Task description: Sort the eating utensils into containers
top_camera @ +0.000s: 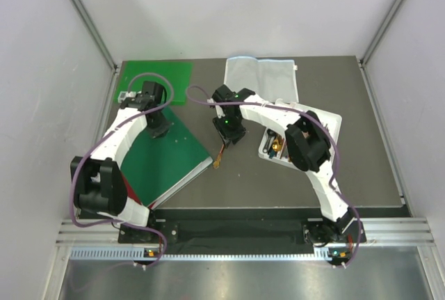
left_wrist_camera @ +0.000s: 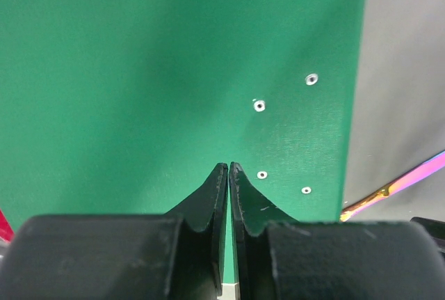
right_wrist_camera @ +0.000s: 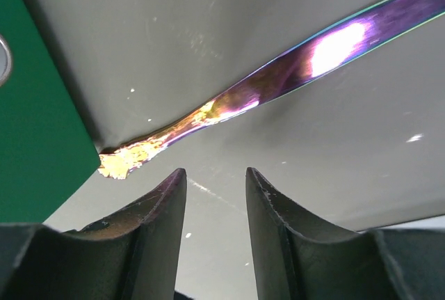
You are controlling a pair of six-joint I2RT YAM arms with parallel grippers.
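A shiny rainbow-coloured utensil [top_camera: 217, 160] lies on the grey table, its gold end close to the green book's edge; its other end is hidden under my right gripper [top_camera: 225, 138] in the top view. From the right wrist, the utensil [right_wrist_camera: 268, 81] runs diagonally beyond the open fingertips, with nothing between them. The left gripper has its fingertips together over the green book, empty; the utensil [left_wrist_camera: 391, 190] shows off to its right. A white tray [top_camera: 278, 161] at right holds several utensils in compartments, partly covered by the right arm.
The large green book [top_camera: 170, 157] fills the left of the table. A bright green board [top_camera: 177, 74] lies behind it, and a white mesh pouch [top_camera: 261, 74] at the back middle. Bare table [top_camera: 243, 188] shows at the front centre.
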